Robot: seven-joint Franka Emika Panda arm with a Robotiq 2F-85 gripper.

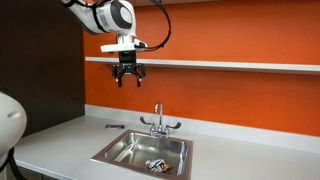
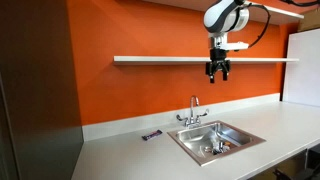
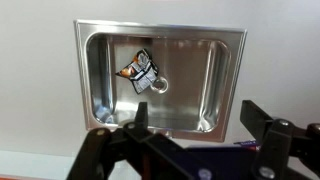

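Observation:
High above the counter hangs my gripper (image 1: 128,84), pointing down and open, with empty space between its fingers. In the wrist view its two fingers stand wide apart along the bottom edge. Below lies a steel sink (image 3: 163,27) set into the counter. Inside it, a crumpled dark packet (image 3: 140,70) with orange and white markings rests on the basin floor beside the drain (image 3: 160,85). A slim dark wrapped bar (image 2: 152,135) lies on the counter near the back wall, to one side of the sink. Part of a purple-red item (image 3: 246,144) shows behind a finger in the wrist view.
A faucet (image 1: 158,112) with two handles rises at the sink's back edge. A long white shelf (image 2: 150,60) runs along the orange wall (image 2: 110,90) near gripper height. Much of the white counter (image 2: 110,160) is bare.

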